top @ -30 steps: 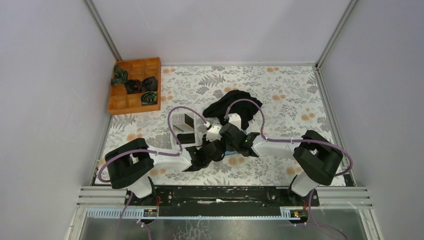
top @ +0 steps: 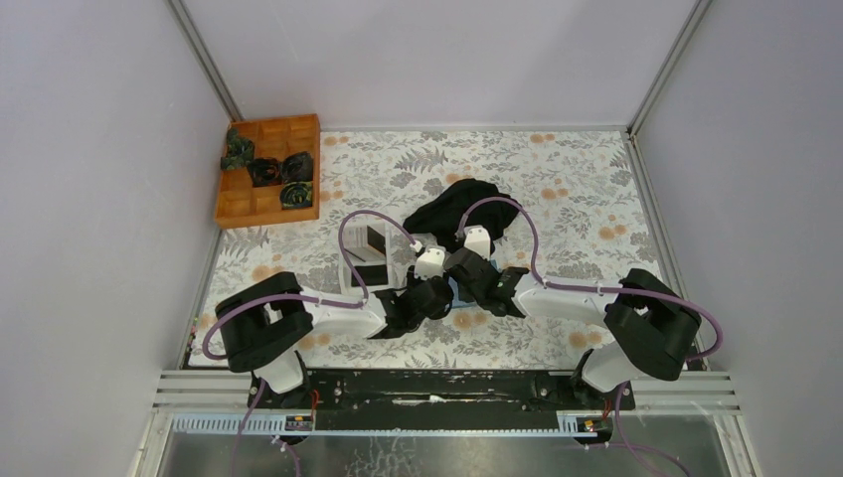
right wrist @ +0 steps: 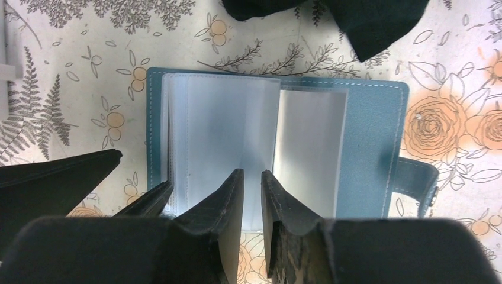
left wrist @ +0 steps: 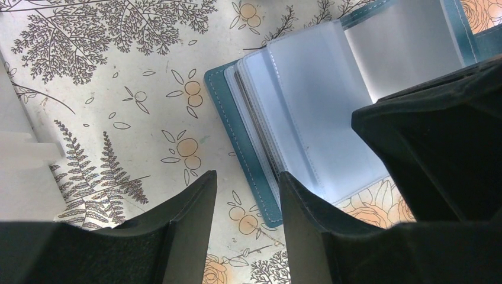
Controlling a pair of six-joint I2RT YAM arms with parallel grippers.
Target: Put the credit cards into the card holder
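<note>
The blue card holder lies open beneath both grippers, clear sleeves stacked on its left part, a white pocket at the right. My left gripper is part open above the holder's left edge, nothing visible between its fingers. My right gripper has its fingertips close together over the clear sleeve, near its right edge; whether a thin sleeve is caught between them I cannot tell. In the top view the holder is mostly hidden by the grippers.
A white tray with cards stands left of the grippers, a black cloth behind them. An orange compartment box sits at the back left. The floral surface is clear at the right.
My right gripper and arm have moved a little to the right. The left gripper has shifted slightly rightward too.
</note>
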